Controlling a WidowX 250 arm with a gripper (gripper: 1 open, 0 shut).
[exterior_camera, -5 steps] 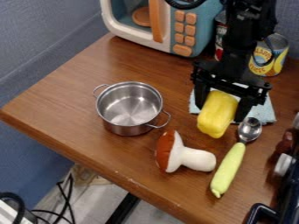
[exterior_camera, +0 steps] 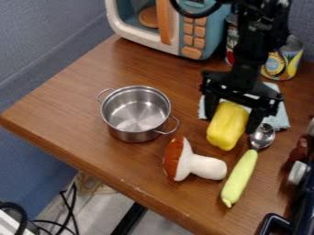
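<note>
My black gripper (exterior_camera: 233,99) reaches down from the top right onto a yellow block (exterior_camera: 227,127), which looks like a toy corn or sponge. The block rests over a pale blue cloth (exterior_camera: 277,120). The fingers are partly hidden around the block's upper end, so their grip is unclear. A steel pot (exterior_camera: 135,112) stands to the left. A toy mushroom (exterior_camera: 193,161) lies in front, and a spoon with a light green handle (exterior_camera: 241,177) lies to the right.
A toy microwave (exterior_camera: 166,26) stands at the back, with cans (exterior_camera: 285,59) at the back right. Dark objects (exterior_camera: 289,204) line the right edge. The table's left half is mostly clear around the pot.
The gripper and the yellow block have shifted slightly over the last second.
</note>
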